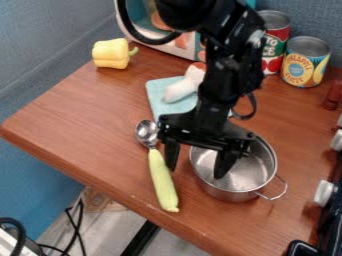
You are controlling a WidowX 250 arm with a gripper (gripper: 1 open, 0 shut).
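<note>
My black gripper (197,156) hangs low over the left part of a steel pot (251,182), its fingers pointing down near the rim; what is between them is hard to tell. Left of it, a spoon (147,131) and a pale yellow-green corn-like item (163,182) lie on the wooden table (80,130). Behind the arm is a light blue cloth (168,95) with a white and orange object (190,80) on it.
A yellow pepper (111,54) sits at the back left. Cans (305,63) stand at the back right, and a black appliance (323,225) is at the right edge. The table's left part is otherwise clear.
</note>
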